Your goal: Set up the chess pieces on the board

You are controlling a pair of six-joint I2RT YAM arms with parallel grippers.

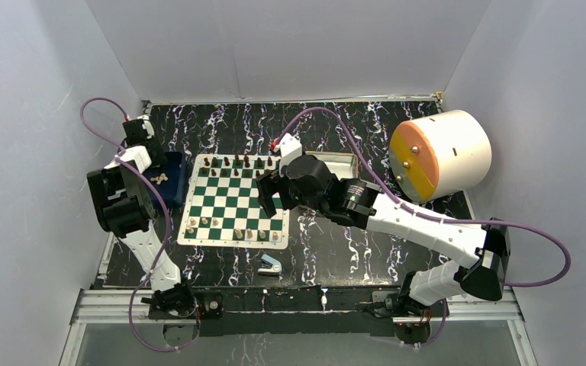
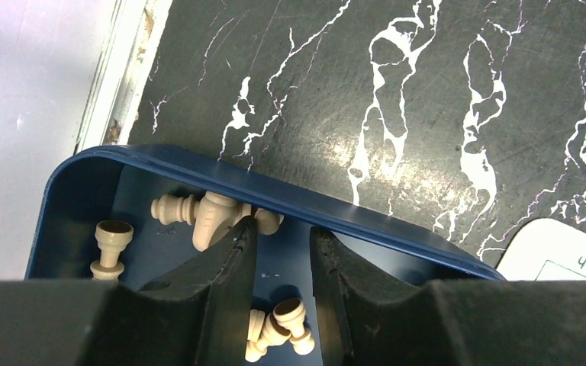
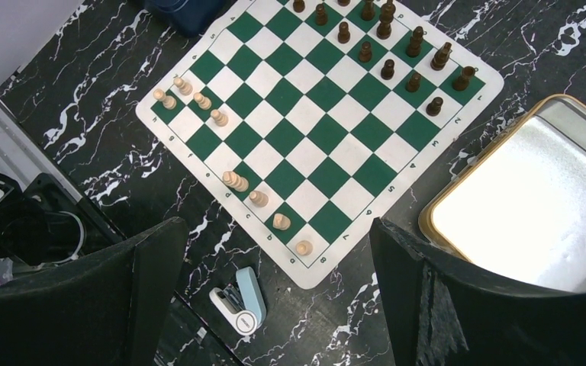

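Observation:
In the left wrist view, my left gripper reaches into the blue bin (image 2: 175, 162), its fingers part open. Pale chess pieces (image 2: 212, 217) lie together against the far wall of the bin, partly under its rim; one end of them reaches the left finger. More pale pieces (image 2: 291, 314) lie lower down, and a single pale piece (image 2: 113, 245) is at the left. My right gripper hangs open and empty over the chessboard (image 3: 328, 133). Dark pieces (image 3: 387, 70) stand along one side of the board, several pale pieces (image 3: 258, 198) along the opposite side.
A cream tray with a tan rim (image 3: 503, 198) is right of the board. A blue and white stapler-like tool (image 1: 270, 264) lies in front of it. The large white drum (image 1: 450, 156) stands far right. Beside the bin rises the left wall (image 2: 38, 99).

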